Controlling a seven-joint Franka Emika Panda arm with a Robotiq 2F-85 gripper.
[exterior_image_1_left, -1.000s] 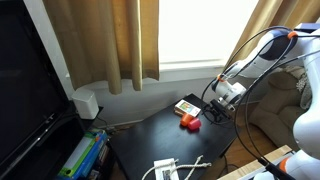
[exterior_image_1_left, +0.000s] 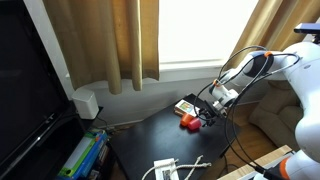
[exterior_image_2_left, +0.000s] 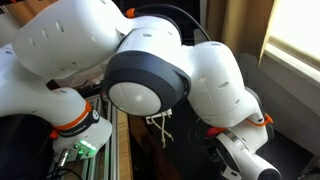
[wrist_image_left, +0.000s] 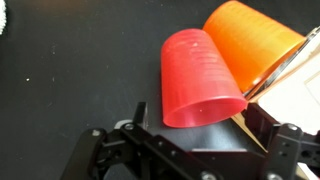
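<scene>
A red plastic cup (wrist_image_left: 200, 75) lies on its side on the dark table, its wider end toward my gripper in the wrist view. An orange cup (wrist_image_left: 252, 40) lies beside it, close to or against it, on the right. My gripper is open, with its fingers to either side of the red cup's near end in that view. Whether they touch the cup cannot be told. In exterior view 1 the red cup (exterior_image_1_left: 194, 125) and orange cup (exterior_image_1_left: 186, 119) appear just left of the gripper. Exterior view 2 has both cups hidden behind the arm.
A book or flat box (exterior_image_1_left: 185, 106) lies behind the cups, near the table's back edge. Toward the front of the table (exterior_image_1_left: 150, 135) are a white power strip (exterior_image_1_left: 165, 169) and a cable. The table's left and middle are clear.
My arm has moved a little left and down, bringing the gripper closer to the red cup. Both cups appear to stay in place.
</scene>
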